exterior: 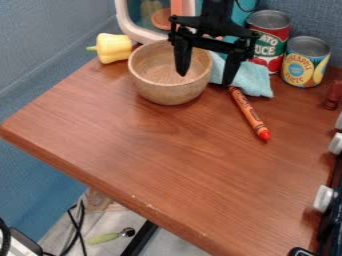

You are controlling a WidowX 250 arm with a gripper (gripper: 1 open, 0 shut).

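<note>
My black gripper hangs over the right part of a wooden bowl at the back of the table. Its two fingers are spread apart, the left one over the bowl, the right one past its rim near a light blue cloth; nothing shows held between them. An orange crayon lies to the right of the bowl, in front of the cloth.
A yellow pepper-like toy sits back left, two cans back right, a small dark red bottle at the right. Black equipment lines the right edge. The front and left tabletop are otherwise clear.
</note>
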